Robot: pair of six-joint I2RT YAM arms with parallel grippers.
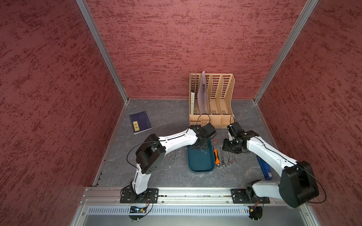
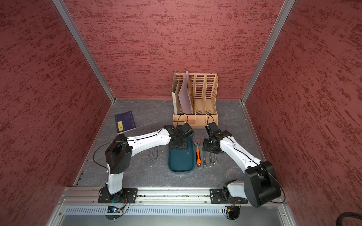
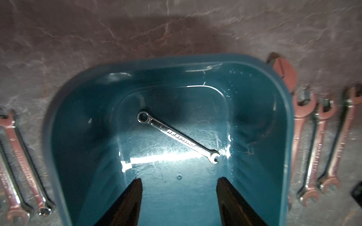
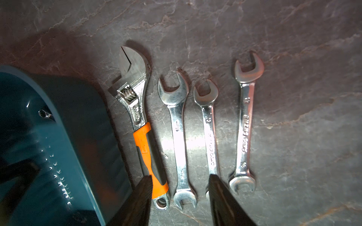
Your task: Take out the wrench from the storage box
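One small silver wrench (image 3: 179, 137) lies slantwise on the floor of the teal storage box (image 3: 169, 64), its ring end at the upper left. Over the box, my left gripper stands open with an empty gap, its fingertips appearing just below the wrench in the left wrist view. Right of the box, my right gripper is part open above a row of tools, holding nothing. On the table there lie an orange-handled adjustable wrench (image 4: 145, 139) and silver open-ended wrenches, among them a larger wrench (image 4: 179, 139), a middle wrench (image 4: 209, 131) and a rightmost wrench (image 4: 245, 124).
More wrenches (image 2: 153, 153) lie left of the box. Behind it stands a wooden file rack (image 1: 216, 120) with folders. A dark blue book (image 1: 140, 121) rests at the back left, and a blue case (image 1: 264, 167) lies at the right. Grey tabletop is clear at the front left.
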